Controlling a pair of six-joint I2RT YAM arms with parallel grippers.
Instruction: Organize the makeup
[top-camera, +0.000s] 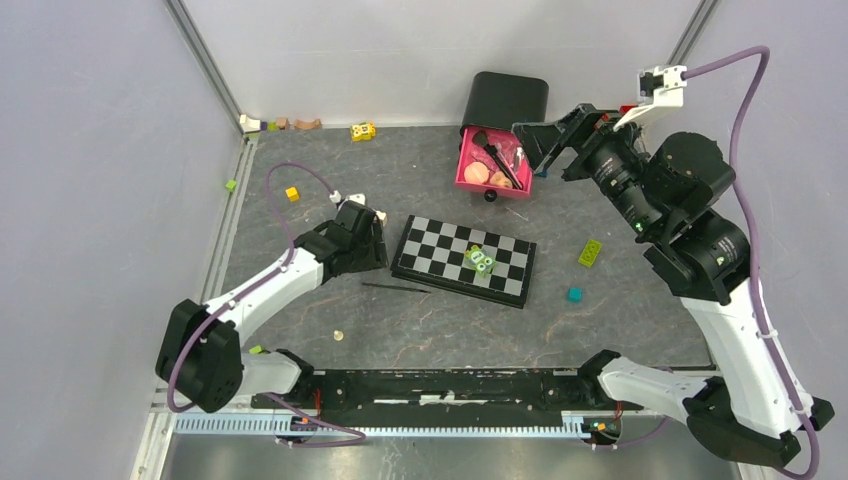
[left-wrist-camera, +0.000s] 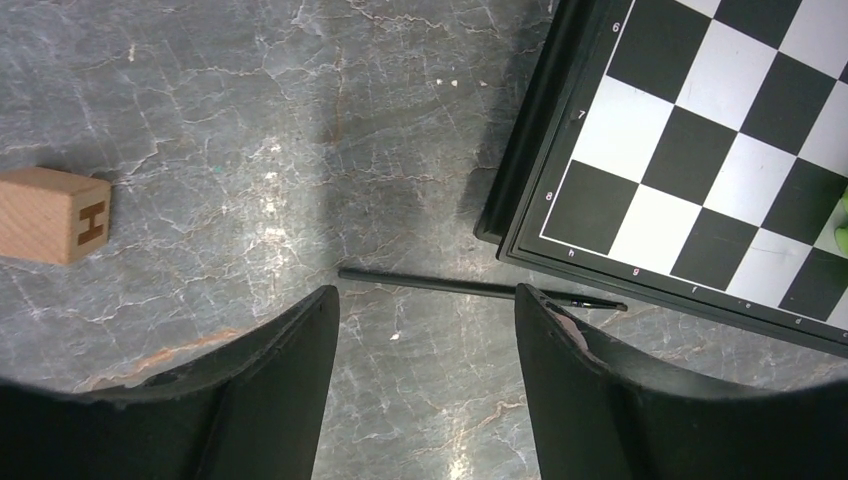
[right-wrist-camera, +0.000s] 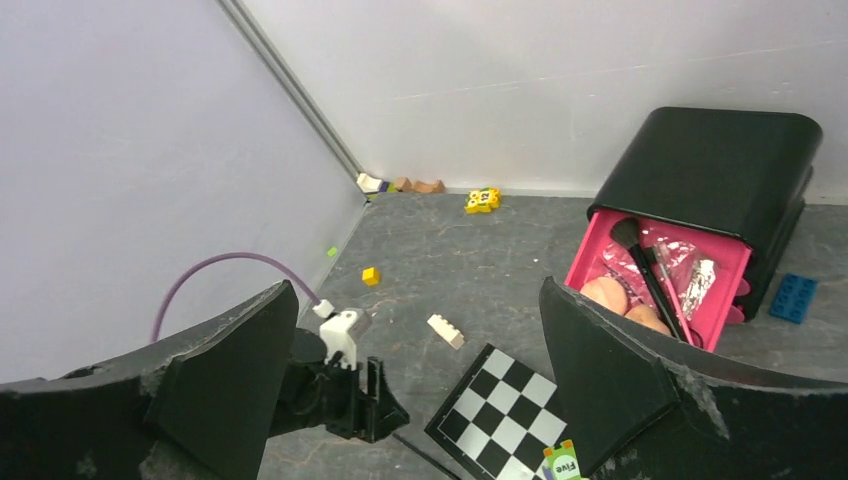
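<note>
A thin black pencil-like stick (left-wrist-camera: 430, 283) lies on the table, one end close to the chessboard's near-left corner. In the left wrist view, the open fingers (left-wrist-camera: 285, 375) of my left gripper stand over it with nothing held. Toward the back stands a black makeup box (top-camera: 508, 98) with its pink drawer (top-camera: 508, 190) pulled out. Inside lie a makeup brush (top-camera: 495, 157), round pads (top-camera: 477, 173) and plastic packets. My right gripper (top-camera: 543, 160) is raised high just right of the drawer in the top view, open and empty.
A chessboard (top-camera: 465, 260) with small green toys (top-camera: 479, 262) on it occupies the middle. Small blocks are scattered around, among them a yellow cube (top-camera: 292, 194), a green brick (top-camera: 590, 253) and a teal cube (top-camera: 575, 294). The front of the table is mostly clear.
</note>
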